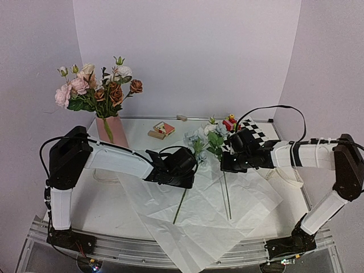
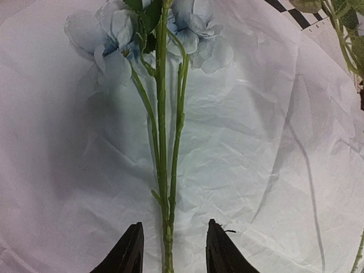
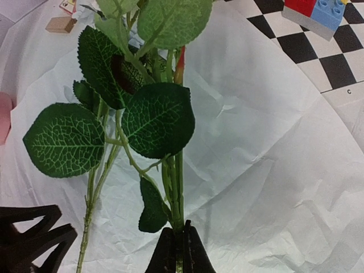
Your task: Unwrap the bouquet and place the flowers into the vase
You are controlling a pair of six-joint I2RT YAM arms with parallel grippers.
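The pink vase (image 1: 112, 132) at the back left holds pink, white and brown flowers (image 1: 102, 91). On the white paper lies a blue flower (image 2: 108, 42) with a long green stem (image 2: 162, 136). My left gripper is open, one finger on each side of that stem near its lower part. My right gripper is shut on the stem of a second flower, just below its dark green leaves (image 3: 159, 119). In the top view this flower's stem (image 1: 227, 199) hangs down below the right gripper.
Wooden blocks and a small red box (image 1: 165, 128) sit at the back middle. A checkered board (image 3: 324, 60) with toy bricks (image 3: 318, 11) lies at the back right. White paper (image 1: 210, 242) covers the table's middle. Both arms are close together there.
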